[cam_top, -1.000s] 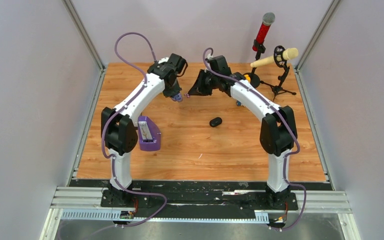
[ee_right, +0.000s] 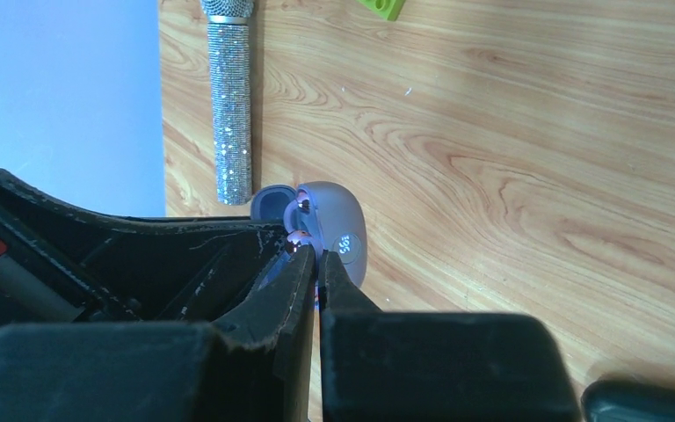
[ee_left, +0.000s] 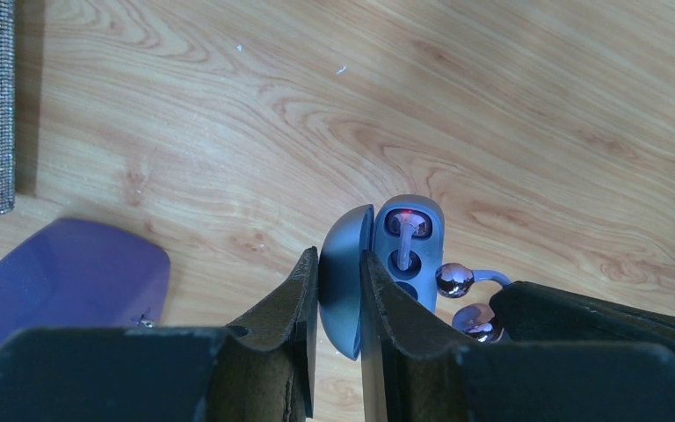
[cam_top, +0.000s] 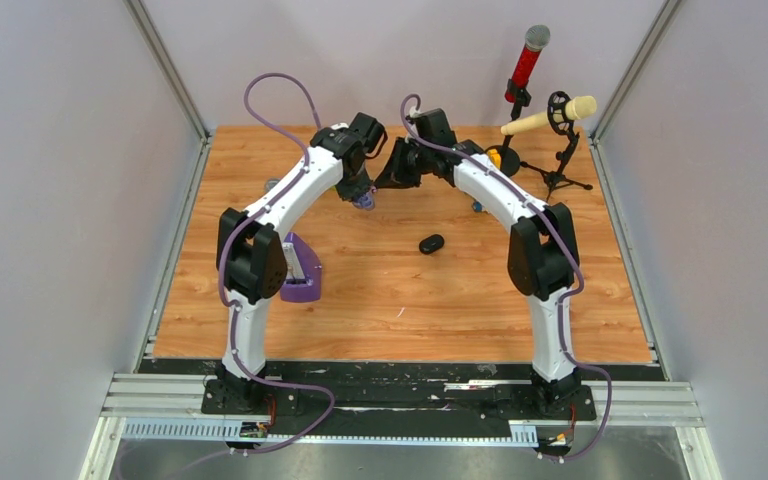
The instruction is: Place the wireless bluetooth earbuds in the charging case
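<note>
The opened blue-grey charging case [ee_left: 424, 230] is pinched at its lid between the fingers of my left gripper. An earbud [ee_left: 410, 225] with a purple bridge lies in the upper slots, beside a red light; a lower slot is partly visible. My right gripper is shut on a second earbud [ee_left: 455, 280], whose two shiny balls and bridge are right beside the case's slotted face. Whether they touch cannot be told. From the right wrist view, the case's outer face [ee_right: 344, 230] with lit digits shows just beyond the fingertips.
A purple holder [cam_top: 301, 285] stands at the left, and a glittery microphone [ee_right: 231, 114] lies behind. A small black oval object [cam_top: 431, 244] rests mid-table. Stands with a red microphone [cam_top: 526, 70] occupy the back right. The front of the table is largely clear.
My left gripper has carried the case rightward, closing the gap to the right gripper. The right gripper has shifted only slightly.
</note>
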